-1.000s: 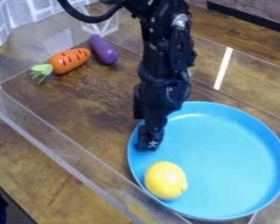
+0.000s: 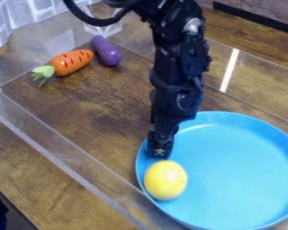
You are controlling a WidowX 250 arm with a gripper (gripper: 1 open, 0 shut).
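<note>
My black gripper (image 2: 161,139) hangs down from the top centre over the left rim of a blue plate (image 2: 237,180), its fingertips low near the rim. It is open as far as the dark shapes show, with nothing visible held. A yellow lemon-like object (image 2: 166,181) lies on the plate just below the fingertips, toward the front.
A carrot (image 2: 71,63) and a purple eggplant (image 2: 107,51) lie at the upper left of the wooden table (image 2: 62,117). A transparent edge runs along the left front. The middle left of the table is clear.
The gripper has shifted slightly over the plate's rim. The yellow object sits a little higher in the view and slightly left compared with before.
</note>
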